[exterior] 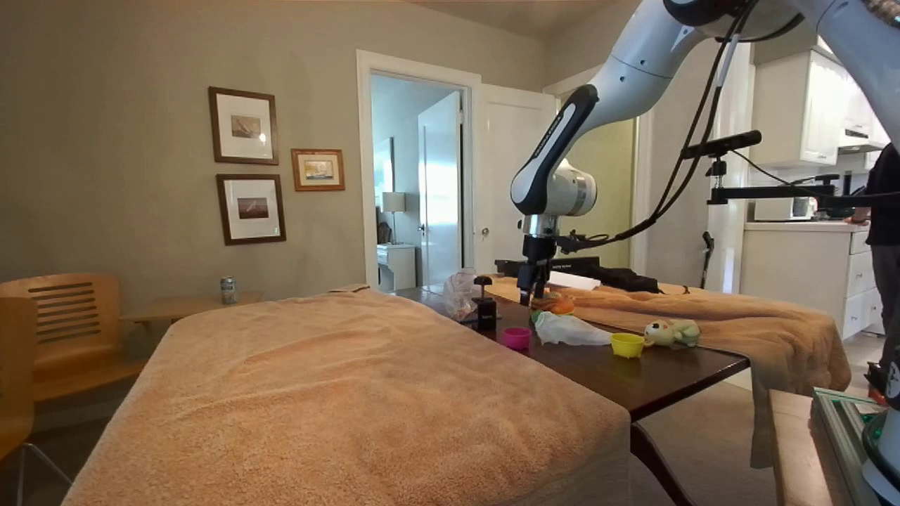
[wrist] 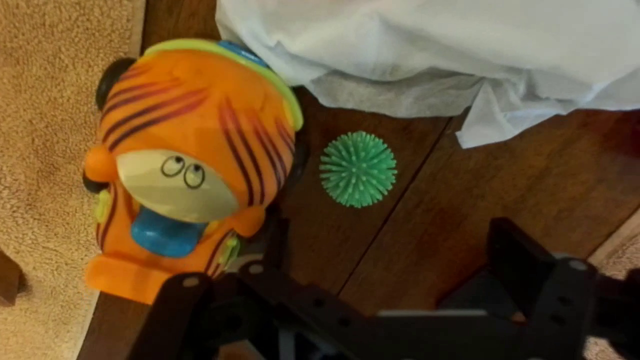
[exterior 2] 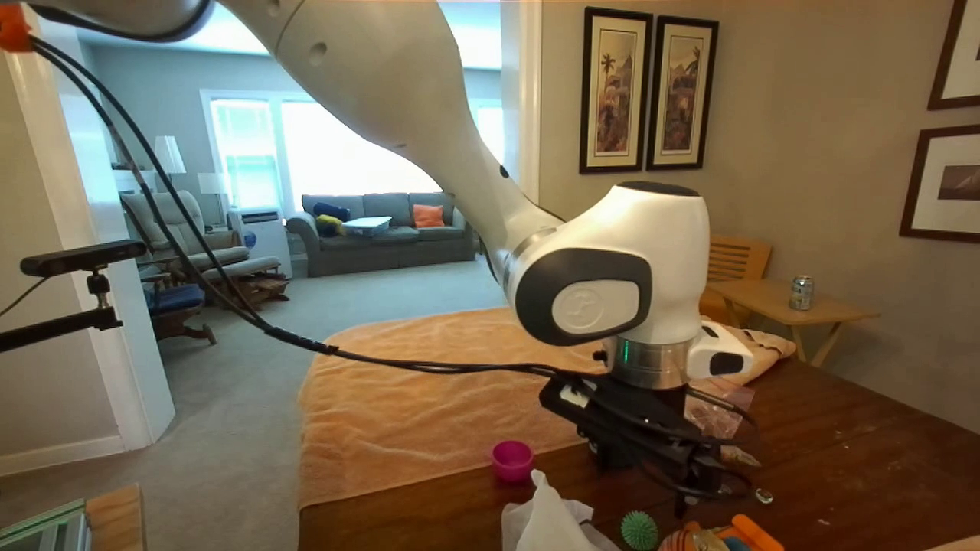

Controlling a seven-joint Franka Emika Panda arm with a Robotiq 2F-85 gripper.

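My gripper stands open above the dark wooden table, with its black fingers wide apart along the bottom of the wrist view and nothing between them. A green spiky ball (wrist: 358,169) lies on bare wood ahead of the fingertips, apart from them. Left of the ball sits an orange striped toy (wrist: 192,126) with a cream face and a blue part, its lower end close to the left finger. White cloth or paper (wrist: 420,54) spreads across the top of that view. In the second exterior view the green ball (exterior 2: 639,529) shows below the gripper (exterior 2: 689,496).
A pink cup (exterior: 516,338), a yellow cup (exterior: 626,344) and a pale green plush toy (exterior: 672,332) stand on the table. A black clamp-like item (exterior: 486,310) and clear plastic (exterior: 460,294) are near the arm. Orange towels (exterior: 363,379) cover surfaces on both sides.
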